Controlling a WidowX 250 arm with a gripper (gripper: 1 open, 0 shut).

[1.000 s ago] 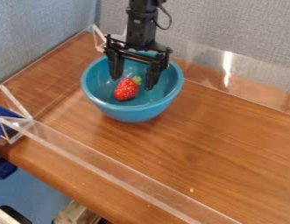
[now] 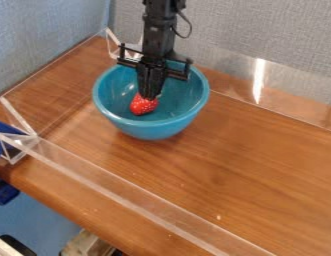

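Observation:
A teal bowl [image 2: 168, 120] stands on the wooden table toward the back left. In it lies a red strawberry-like object [image 2: 142, 105], its upper part hidden behind my black gripper [image 2: 152, 83]. The gripper reaches down into the bowl just above the red object, its fingers drawn together. Whether anything is between the fingertips I cannot tell.
The wooden table [image 2: 248, 180] is clear on the right and in front. A clear strip runs along its edges, with clear plastic corner pieces at the left and a blue object [image 2: 2, 140] beyond them. Grey walls close off the back and left.
The gripper's fingers were spread wide above the bowl earlier; now they are drawn together and lower, over the red object.

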